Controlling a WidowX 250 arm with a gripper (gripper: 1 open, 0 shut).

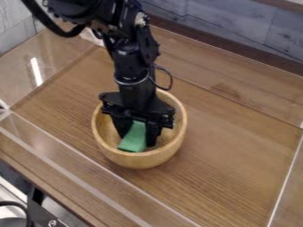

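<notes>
A round light wooden bowl (pixel 142 158) stands on the wooden table, in the middle of the view. The black arm reaches down from the top left, and its gripper (pixel 136 126) is low inside the bowl, shut on a green object (pixel 134 140). The green object sits within the bowl, partly hidden by the gripper, so its full shape cannot be seen.
The wooden table (pixel 231 151) is clear to the right and behind the bowl, up to a grey panelled wall (pixel 236 27). At the lower left the table ends at an edge, with black cables beyond it.
</notes>
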